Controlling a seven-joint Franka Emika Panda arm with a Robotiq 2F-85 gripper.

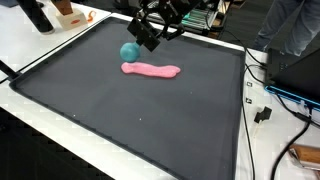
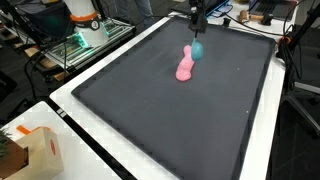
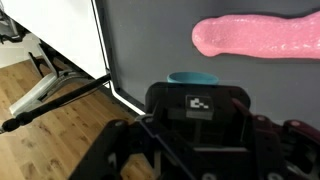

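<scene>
A teal round object [image 1: 130, 52] is at the tip of my black gripper [image 1: 141, 41], which is shut on it. In exterior view 2 the teal object [image 2: 197, 50] hangs below the gripper [image 2: 197, 36], overlapping the pink piece in the picture. The wrist view has only a teal rim [image 3: 192, 77] showing past the dark fingers; the rest is hidden. A long pink bone-shaped piece [image 1: 151, 70] lies flat on the dark tabletop, nearer exterior view 1's camera than the teal object, and it [image 3: 260, 36] is clear of the fingers in the wrist view.
The dark tabletop [image 1: 150, 110] is bare in front of the pink piece. Its white edge [image 1: 75, 132] runs along the near side. Cables [image 1: 262, 70] lie past the right edge, and an orange and white object [image 1: 68, 14] stands off the table at the back left.
</scene>
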